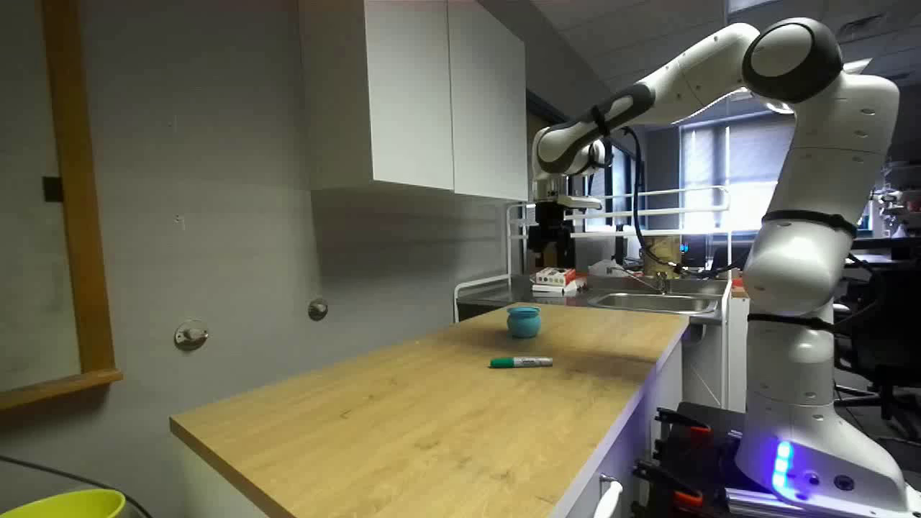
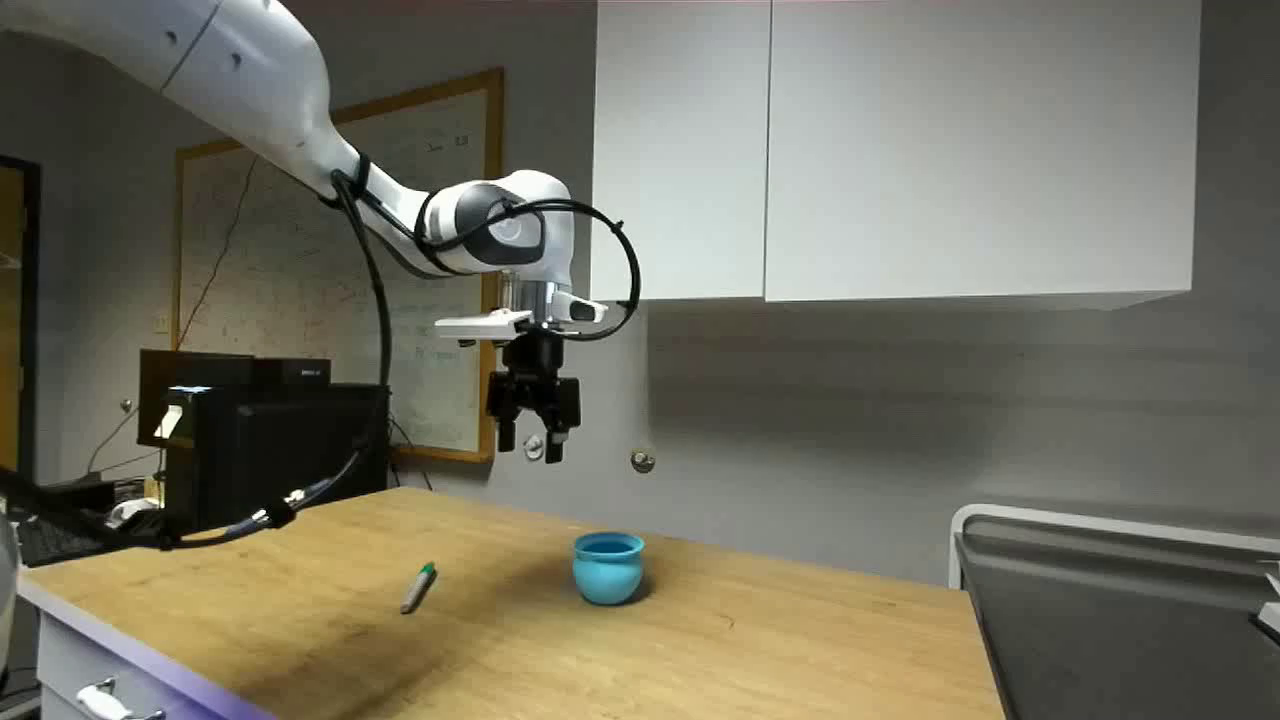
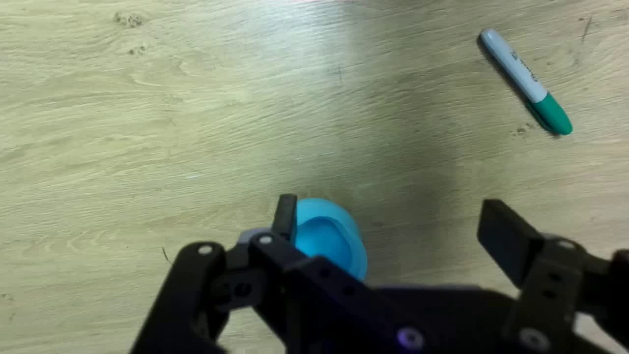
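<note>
On the wooden counter stands a small turquoise pot (image 2: 608,569), upright and open at the top. A marker (image 1: 520,362) with a grey-white body and green cap lies on its side a short way from the pot. High above the counter, my gripper (image 2: 530,450) points downward, open and empty. From the wrist, the pot (image 3: 352,241) shows far below beside the left finger, which together with the gripper body hides part of it. The marker (image 3: 523,78) appears at the upper right of that view, clear of both fingers.
White wall cabinets (image 2: 978,150) hang over the back of the counter (image 2: 768,648). A metal sink (image 1: 656,302) and some boxes (image 1: 555,277) are past its far end. Most of the counter's surface is bare.
</note>
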